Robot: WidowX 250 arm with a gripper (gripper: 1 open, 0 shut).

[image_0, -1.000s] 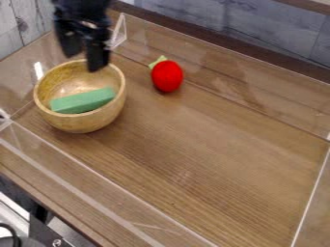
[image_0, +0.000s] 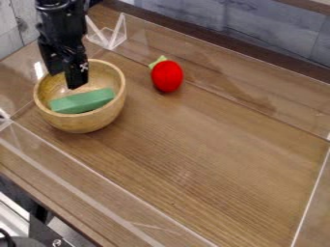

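Observation:
My black gripper hangs at the upper left, just above the back of a wooden bowl; it stands open, though its fingertips are small and dark. In the bowl lies a green oblong object. To the right of the bowl, farther back, sits a red object with a light green piece at its top left.
The wooden table is clear across the right and the front. White strap-like shapes show at the back left and along the left edge near the bowl.
The gripper has come down and slightly toward the front, closer to the bowl. The bowl, the green object and the red object look roughly unchanged.

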